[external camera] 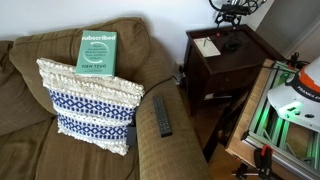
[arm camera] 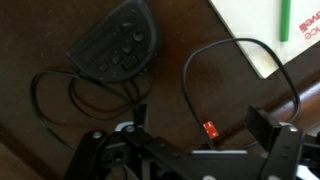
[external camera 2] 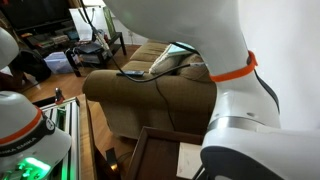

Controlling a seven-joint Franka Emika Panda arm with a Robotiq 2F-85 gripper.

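My gripper hangs over the dark wooden side table (external camera: 215,67), its two fingers apart at the bottom of the wrist view. Nothing is held between them. Below the gap runs a thin black cable (arm camera: 184,85) with a small red piece (arm camera: 210,130) beside it. A black device with buttons (arm camera: 118,42) lies on the tabletop at upper left, its own cord looped around it. At upper right is a white notepad (arm camera: 262,32) with a green pen (arm camera: 285,20) on it. Exterior view 1 shows the gripper (external camera: 233,16) small and dark above this table.
The brown sofa (external camera: 25,130) holds a blue-and-white pillow (external camera: 92,105), a green book (external camera: 97,53) and a remote (external camera: 162,116) on its arm. A wooden desk (external camera: 243,135) stands close to the side table. A cable crosses the sofa arm.
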